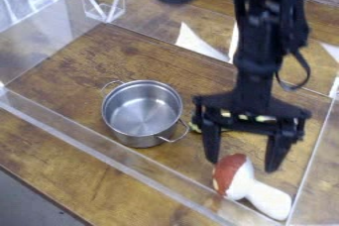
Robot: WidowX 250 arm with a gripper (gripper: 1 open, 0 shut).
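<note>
My black gripper [244, 145] hangs open at the right, its fingers pointing down just above a mushroom-like toy [236, 174] with a red-brown and white cap and a long white stem, lying on its side. A steel pot [143, 113] with two handles stands left of the gripper. The pale yellow-green item behind the gripper is mostly hidden; only small parts show.
The wooden table [79, 71] is enclosed by low clear panels, along the front and at the right. White triangular pieces [199, 42] stand at the back. The left part of the table is clear.
</note>
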